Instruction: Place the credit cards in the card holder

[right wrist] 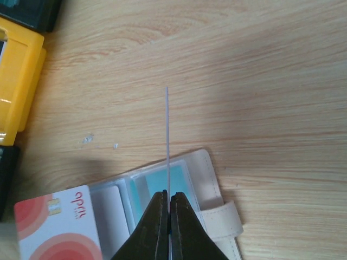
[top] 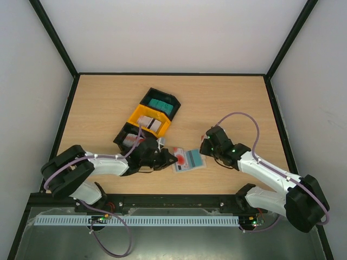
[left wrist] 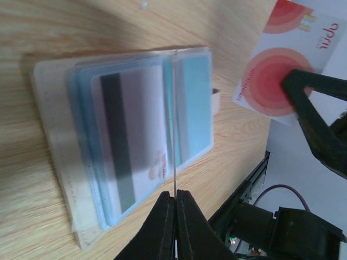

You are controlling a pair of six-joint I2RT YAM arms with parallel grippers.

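Observation:
The open card holder point(top: 199, 161) lies flat on the table, with clear sleeves and blue-green pages. A card with a dark stripe point(left wrist: 113, 124) sits in its left page. Over that page, my left gripper is shut on a thin bank card point(right wrist: 57, 225), white with red circles, seen edge-on from its own wrist. Whether this card touches the holder, I cannot tell. My right gripper is likewise shut on a similar card point(left wrist: 274, 81), edge-on in its own view and raised near the holder's right end.
Three joined bins stand at the back left: a black one with green contents point(top: 160, 105), a yellow one point(top: 165, 130) and a nearer black one point(top: 119, 138), partly behind the left arm. Bare table point(top: 233, 97) lies at the back right.

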